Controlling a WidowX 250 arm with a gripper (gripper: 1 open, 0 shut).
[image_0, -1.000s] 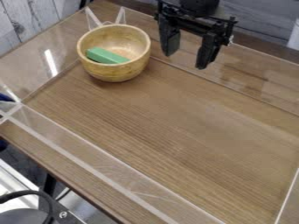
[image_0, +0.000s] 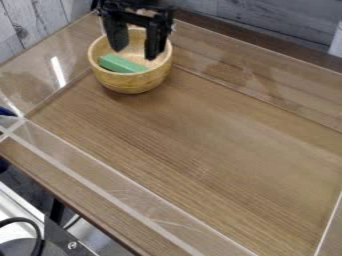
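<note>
A round wooden bowl (image_0: 147, 78) sits at the top of the camera view, left of centre, with a green block (image_0: 122, 62) inside it toward the left. My dark gripper (image_0: 135, 43) is over the bowl, its two fingers pointing down into its upper part, apart from each other with nothing visible between them.
The wooden tabletop (image_0: 201, 170) is bare to the right and in front. A dark cable (image_0: 30, 226) lies at the bottom left corner, and a pale edge runs along the top right.
My gripper has moved left from the open table right of the bowl to over the bowl. The bowl appears in the same place as before.
</note>
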